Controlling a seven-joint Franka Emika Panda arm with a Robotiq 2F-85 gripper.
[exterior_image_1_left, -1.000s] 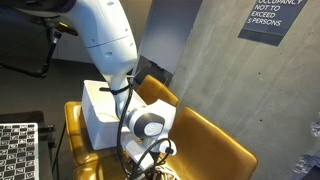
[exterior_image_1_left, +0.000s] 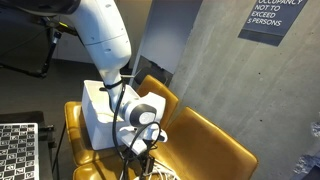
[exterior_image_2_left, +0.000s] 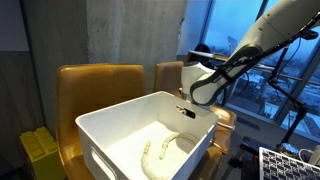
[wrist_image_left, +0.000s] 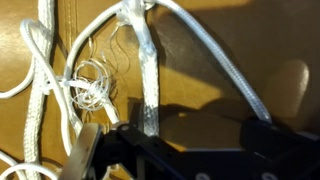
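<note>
White braided ropes (wrist_image_left: 150, 75) lie in loops on a brown leather seat (wrist_image_left: 205, 75), one with a frayed, tangled part at the left of the wrist view. My gripper is open just above the seat, its dark fingers wide apart at the bottom of that view. A thick rope runs down beside the left finger (wrist_image_left: 125, 138), while a thinner one reaches the right finger (wrist_image_left: 258, 132); whether either touches cannot be told. From outside, the fingertips are hard to make out near the rope pile (exterior_image_1_left: 162, 173).
A large white open box (exterior_image_2_left: 105, 155) stands on the seats, with a few pale curved rope pieces (exterior_image_2_left: 150, 155) inside. Orange-brown seat backs (exterior_image_1_left: 205, 145) rise behind the arm. A checkered board (exterior_image_1_left: 18, 150) sits at the far left.
Over the last second my arm has shifted slightly left, toward the box side in exterior view 1. It has moved a little in the last second.
</note>
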